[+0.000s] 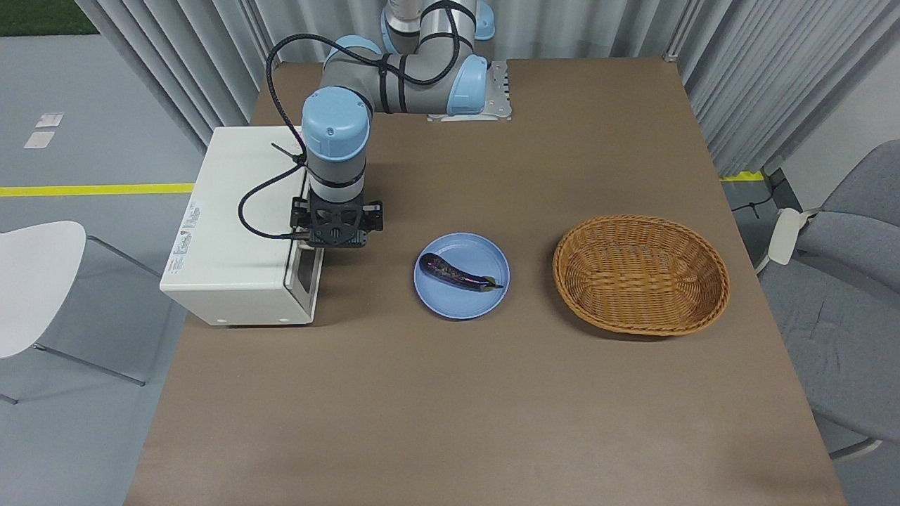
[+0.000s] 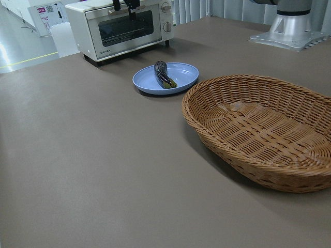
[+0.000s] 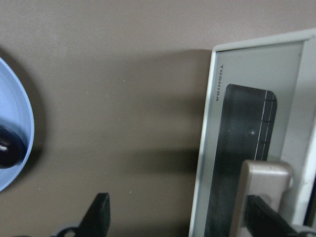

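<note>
A white Toshiba toaster oven [image 1: 228,244] stands at the table's left, its door [image 3: 232,148] closed in the left view, with a bar handle [image 3: 259,182]. My gripper is at the upper front of the door; in the wrist view its two black fingers are apart, the right one at the handle. A dark eggplant [image 1: 451,274] lies on a blue plate [image 1: 460,305] beside the oven.
A wicker basket [image 1: 641,274] sits right of the plate. The table [image 1: 489,405] is clear at the front. Chairs stand off both sides, and my arm's base is at the back.
</note>
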